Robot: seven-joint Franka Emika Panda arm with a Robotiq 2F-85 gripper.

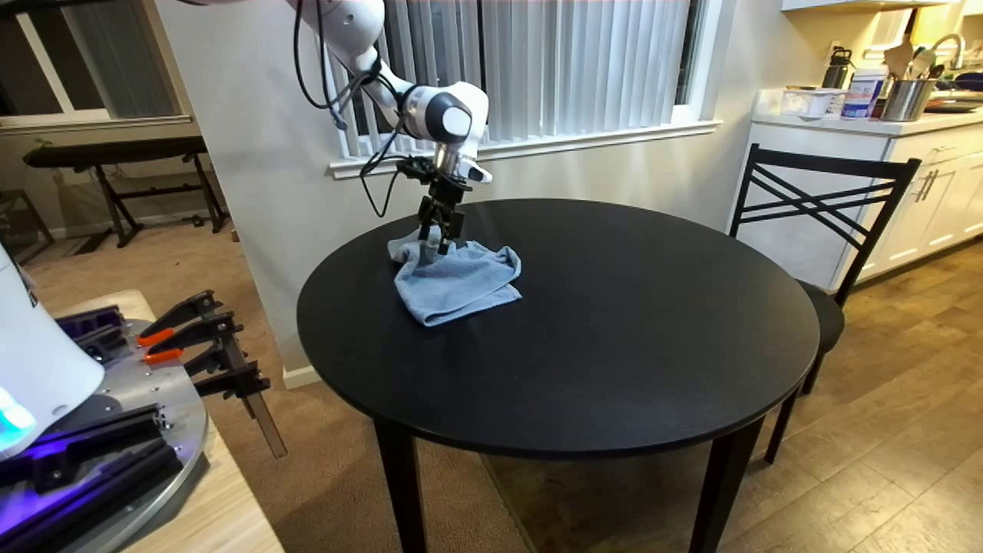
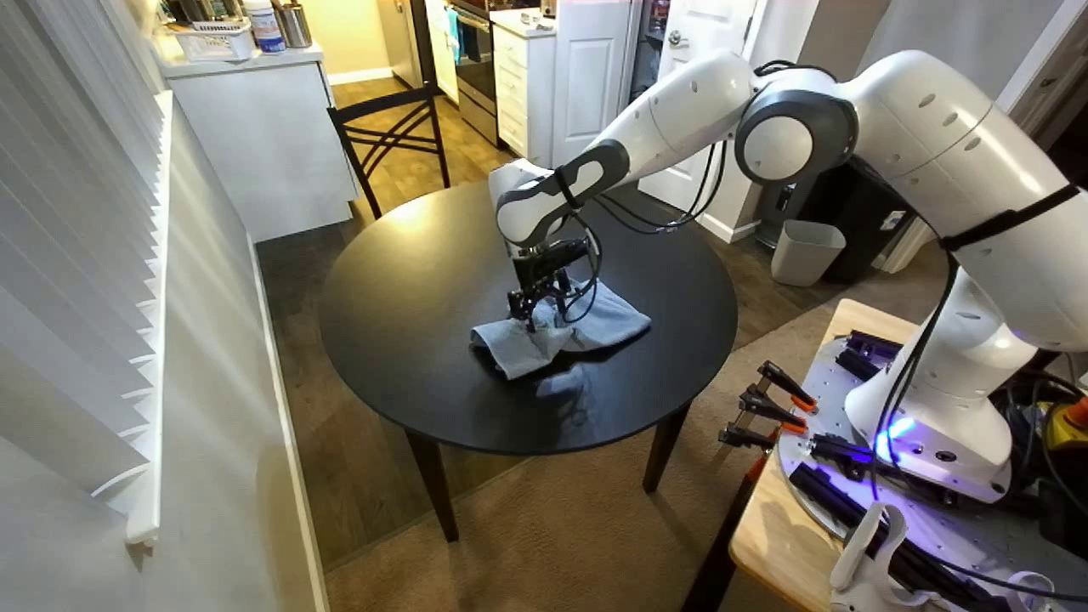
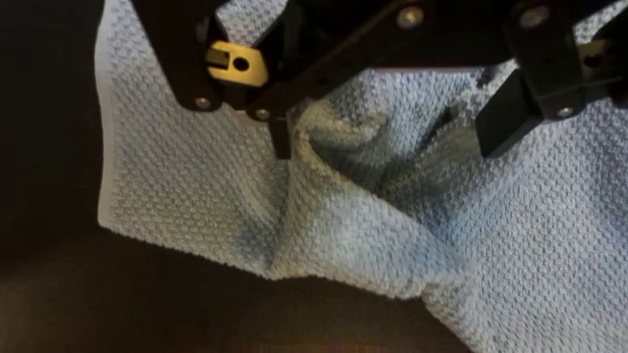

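A crumpled light-blue towel (image 1: 461, 284) lies near the left edge of the round black table. In the second exterior view the same towel (image 2: 612, 318) spreads to both sides of my gripper (image 2: 533, 311). From the wrist, a raised fold of the towel (image 3: 365, 217) shows between and below the fingers. My gripper is open, its dark fingertips (image 3: 507, 117) well apart on either side of that fold and close down to the cloth. Whether the tips touch the fabric, I cannot tell. The arm partly covers the towel's middle in the second exterior view.
Most of the tabletop is bare. A black chair (image 1: 825, 212) stands at the table's right side, and a window with blinds (image 1: 590, 69) is behind it. Black clamps (image 1: 207, 336) jut from the robot's wooden stand.
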